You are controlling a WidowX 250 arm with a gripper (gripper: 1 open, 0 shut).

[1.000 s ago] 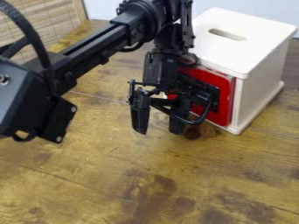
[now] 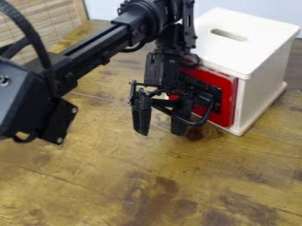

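Observation:
The black gripper (image 2: 161,122) hangs low over the wooden floor, directly in front of a red panel (image 2: 222,88) on the side of a white box (image 2: 248,44). Its two dark fingers stand apart, with floor visible between them and nothing seen held. Part of the red panel is hidden behind the gripper and its wiring. A small dark shape by the panel's lower edge is too unclear to name.
Bare wooden floor (image 2: 106,185) fills the front and left. A light wicker or slatted panel (image 2: 21,44) stands at the upper left. The white box has a slot in its top.

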